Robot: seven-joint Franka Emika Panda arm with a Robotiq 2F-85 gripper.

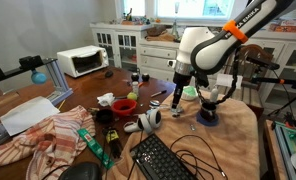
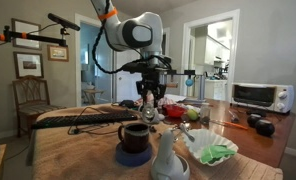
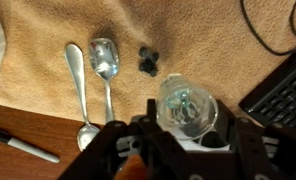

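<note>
In the wrist view a clear, round, glass-like object [image 3: 186, 106] sits between the fingers of my gripper, which is shut on it. Its lower part is hidden by the fingers. Exterior view 1 has the gripper [image 1: 175, 101] above the far part of the cloth. From the other side, the dark gripper [image 2: 158, 88] hangs over the table's middle; the held object is too small there to make out surely. Two spoons, one shiny [image 3: 105, 62] and one slimmer [image 3: 80, 95], lie side by side on the tan cloth [image 3: 203, 40].
A black keyboard [image 1: 160, 158] with its cable lies on the near cloth. A dark mug [image 2: 137, 134], a white bowl [image 2: 210, 146] with something green, a red bowl [image 1: 124, 106] and a white, long-necked object [image 1: 146, 122] stand around. A marker [image 3: 23, 145] lies by the cloth.
</note>
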